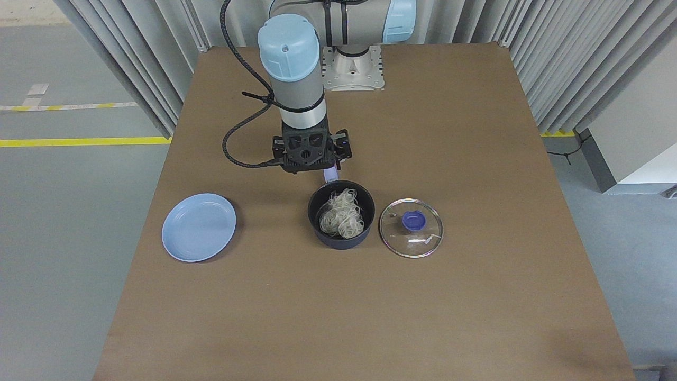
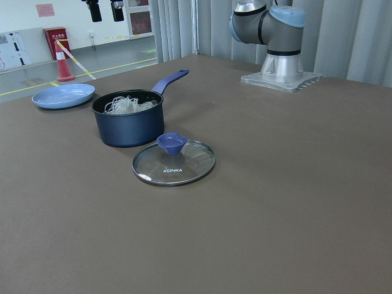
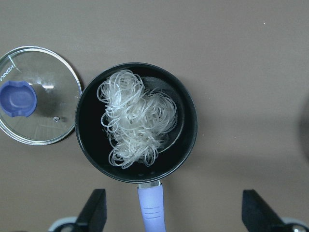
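A dark pot (image 1: 366, 228) with a lavender handle (image 3: 151, 208) holds a tangle of white noodles (image 3: 137, 118). Its glass lid (image 1: 412, 244) with a blue knob (image 2: 171, 143) lies flat beside it on the table. My gripper hangs open above the pot's handle, with its fingers spread to either side and nothing gripped; in the camera left view it shows at the top, raised well above the pot.
A light blue plate (image 1: 198, 227) lies on the left of the brown table in the front view. The table's front and right parts are clear. The arm's mounting base (image 2: 280, 78) stands at the back.
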